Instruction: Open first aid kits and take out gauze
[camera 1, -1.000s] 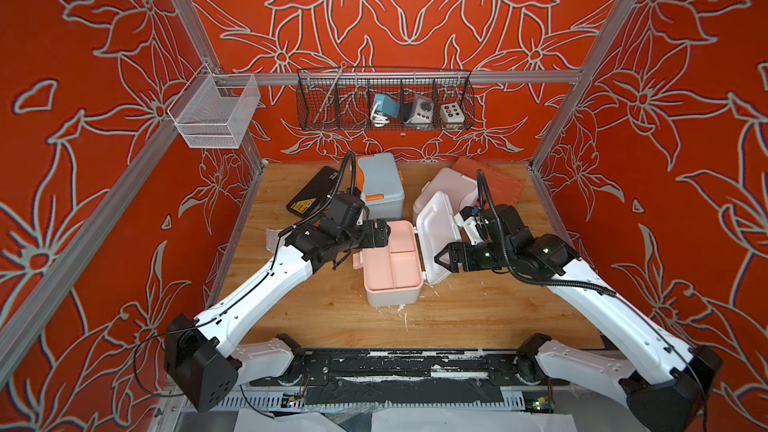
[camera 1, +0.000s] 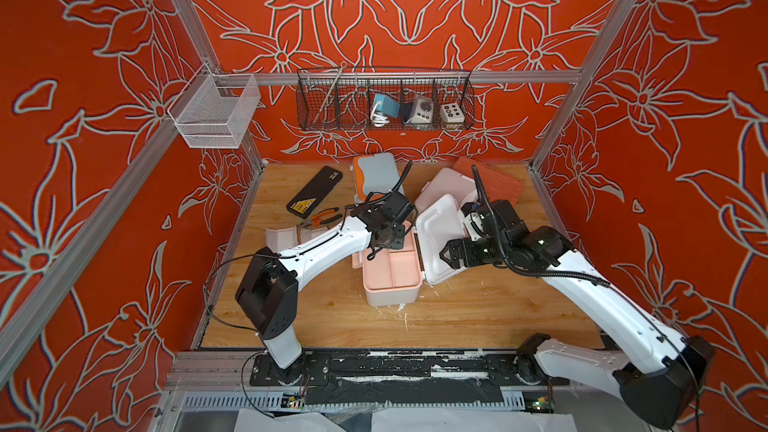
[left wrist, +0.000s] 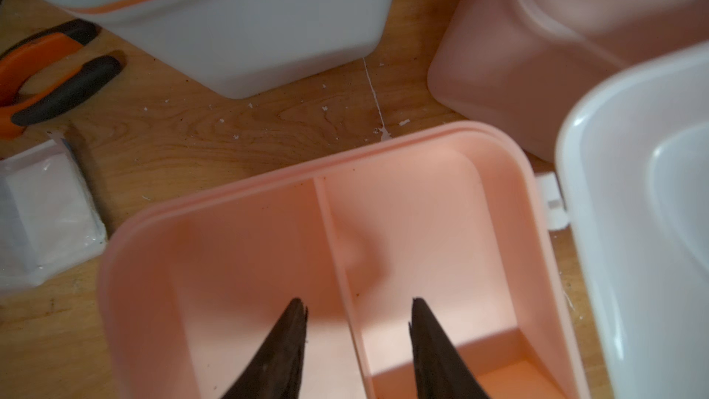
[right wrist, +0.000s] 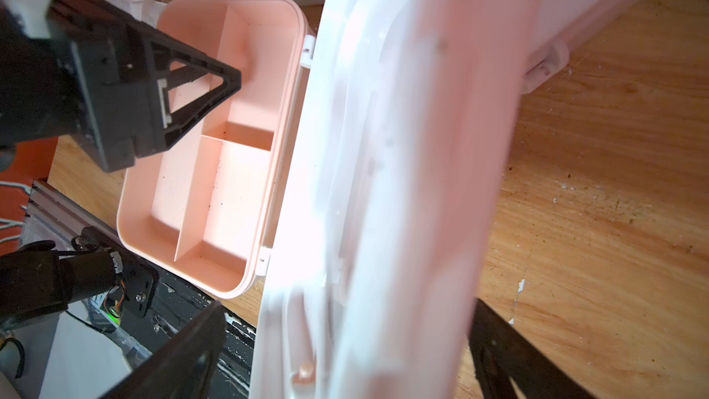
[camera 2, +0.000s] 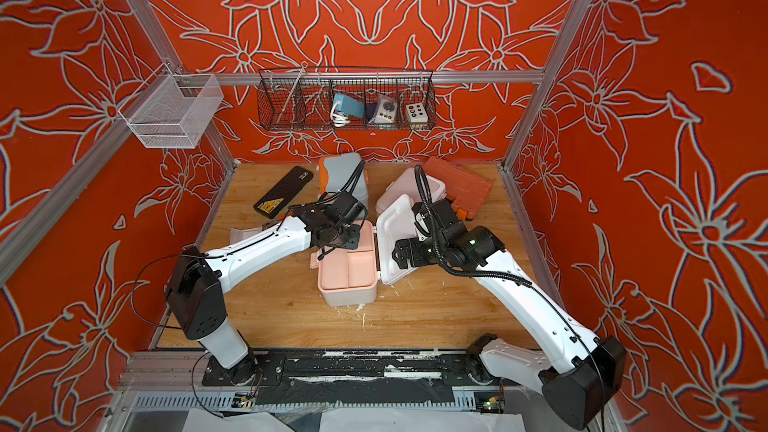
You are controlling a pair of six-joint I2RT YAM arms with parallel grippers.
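The first aid kit, a pink box (camera 1: 392,276) divided into compartments, stands uncovered mid-table. Its visible compartments look empty. A white lid (camera 1: 440,236) is swung out on the hinge side, to the right. My left gripper hovers over the box, fingers apart around nothing. Spread wide, my right gripper has the lid in view between its fingers; whether they touch it I cannot tell. Flat white packets lie left of the box, one packet (left wrist: 55,210) near in the left wrist view and another packet (camera 1: 281,239) farther left; they look like wrapped gauze.
Behind the kit stand a grey-and-orange case (camera 1: 376,172), a closed pink box (camera 2: 400,185) and a red case (camera 2: 464,184). Orange-handled pliers (left wrist: 44,77) and a black box (camera 1: 314,191) lie at the back left. Front table is clear.
My left gripper has moved right, from the box's left edge to above its compartments. The lid has tilted a little farther out to the right. My right arm has shifted only slightly.
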